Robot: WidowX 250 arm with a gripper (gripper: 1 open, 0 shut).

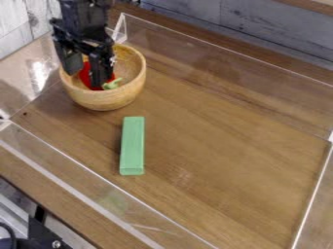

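My black gripper (81,47) reaches down from the top left over a light wooden bowl (124,92), its open fingers low over the bowl's inside. In the bowl lie a red round object (86,74) and a small green piece (111,85), both partly hidden by the gripper. A long mint-green block (131,146) lies on the wooden surface below the bowl.
The wooden table (235,126) is bare to the right and centre. A clear edge strip runs along its sides, and a pale wall stands at the top left, close beside the bowl.
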